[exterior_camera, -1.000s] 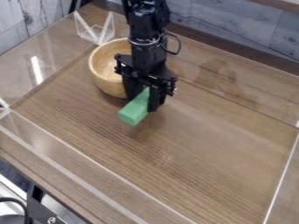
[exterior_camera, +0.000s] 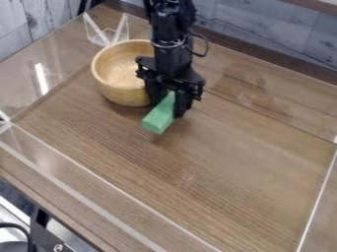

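Observation:
A black robot arm reaches down from the top middle of the camera view to its gripper, which is shut on a green block. The block is tilted, just in front and to the right of a tan bowl. The fingertips are dark and partly hard to make out against the arm.
The wooden table is clear at the front and right. Clear plastic pieces stand at the back left behind the bowl. A grey wall runs along the back, and black cables lie at the lower left corner.
The gripper has moved a little up and to the right, toward the back, carrying the green block with it.

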